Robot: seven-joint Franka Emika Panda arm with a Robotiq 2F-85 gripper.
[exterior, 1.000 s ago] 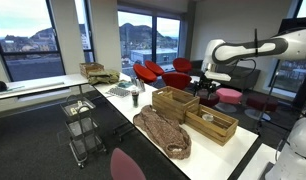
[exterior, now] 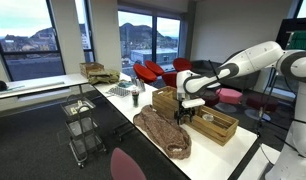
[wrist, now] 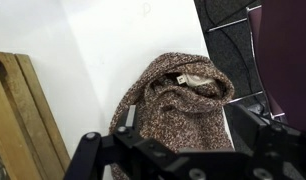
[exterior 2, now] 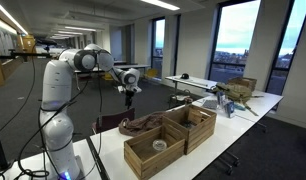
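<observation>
A brown knitted garment (exterior: pixel 161 130) lies spread and rumpled along the near-left side of the white table. In the wrist view the garment (wrist: pixel 183 125) has a folded, bunched end, with a small pale tag (wrist: pixel 196 80) showing inside the fold. My gripper (exterior: pixel 183 115) hangs above the table, apart from the cloth and pointing down. Its dark fingers (wrist: pixel 130 118) are spread wide at the bottom of the wrist view, and nothing is gripped between them. The gripper (exterior 2: pixel 129 98) is also visible over the garment's end in exterior view 2.
Two wooden boxes, a nearer one (exterior 2: pixel 153 158) and a farther one (exterior 2: pixel 200 122), stand beside the garment. Bare white tabletop (exterior: pixel 208 157) is free near the arm base. A maroon chair (wrist: pixel 286 60) is close to the table edge.
My gripper has come down and to the left in exterior view 1, from above the wooden boxes towards the garment's near end. The garment and boxes look unmoved.
</observation>
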